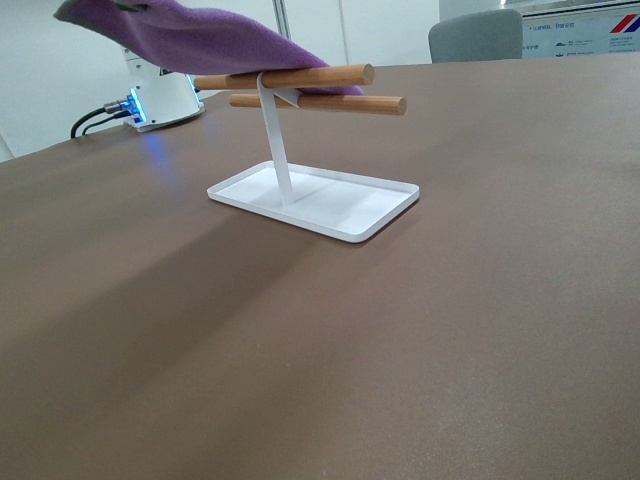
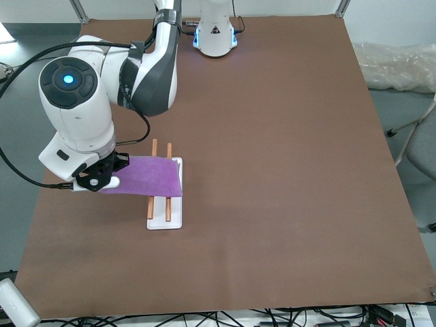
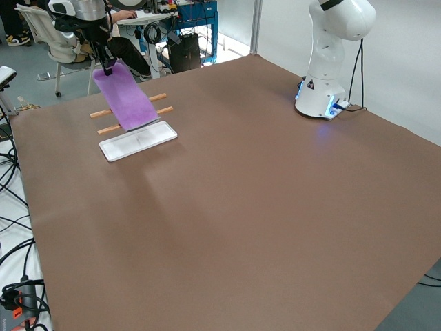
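A purple cloth (image 2: 146, 177) (image 1: 200, 40) (image 3: 126, 100) is draped over two wooden rods (image 2: 168, 210) (image 1: 355, 105) (image 3: 165, 109) on a white stand with a tray base (image 2: 163, 223) (image 1: 350, 210) (image 3: 138, 141). The cloth's far end rises toward my gripper (image 2: 101, 174) (image 3: 108, 69) at the cloth's left edge in the left view, upper end in the right view. The fingertips are small and partly hidden; whether they are shut on it cannot be told.
The base of my own white arm (image 2: 214, 34) (image 3: 322, 89) stands at the table's far side. Most of the brown table (image 2: 272, 170) is bare. Cables lie along the near edge, and a chair (image 2: 426, 139) is beside the table.
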